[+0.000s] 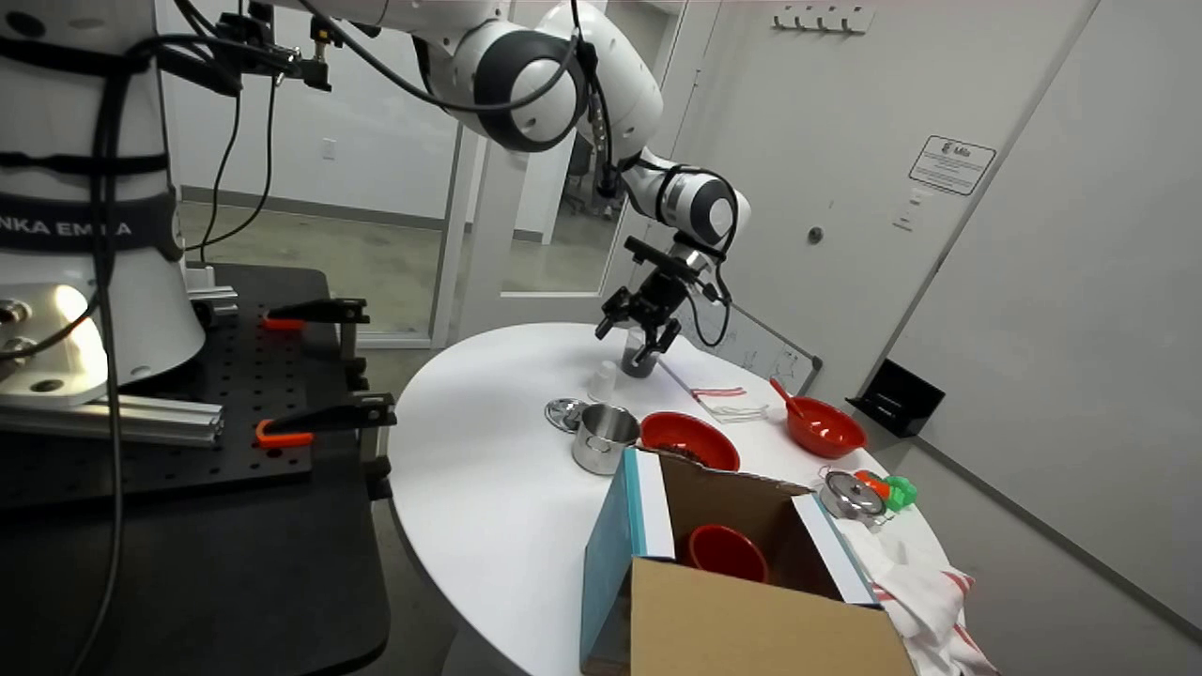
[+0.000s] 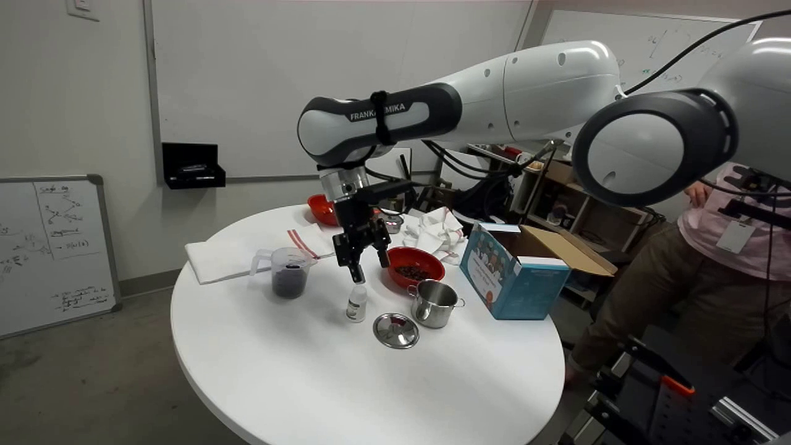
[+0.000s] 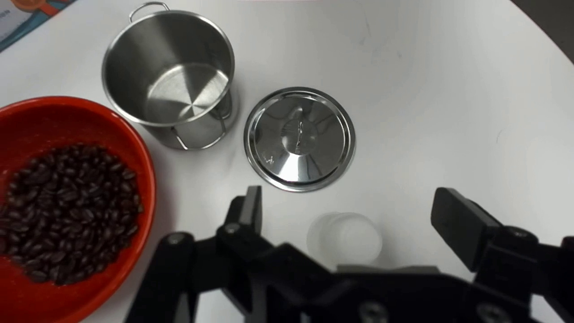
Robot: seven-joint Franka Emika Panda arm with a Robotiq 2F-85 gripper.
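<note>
My gripper (image 2: 371,270) hangs tilted above the white table, open, with nothing held between its fingers. A small white bottle (image 2: 356,303) stands upright just under it. In the wrist view the bottle's round top (image 3: 355,239) shows between the two spread fingers, apart from both. Close by, a shiny steel lid (image 3: 299,140) lies flat on the table. Beside the lid is an empty steel pot (image 3: 185,97) without a cover. A red bowl (image 2: 416,258) holding dark beans stands behind the pot in exterior view 2.
A clear measuring cup (image 2: 289,273) with dark contents stands near the gripper. An open cardboard box (image 1: 778,631) with a red cup (image 1: 728,553) inside takes up one side. Further round are a second red bowl (image 1: 825,428) and white cloths (image 2: 437,231). The table's near part in exterior view 2 is clear.
</note>
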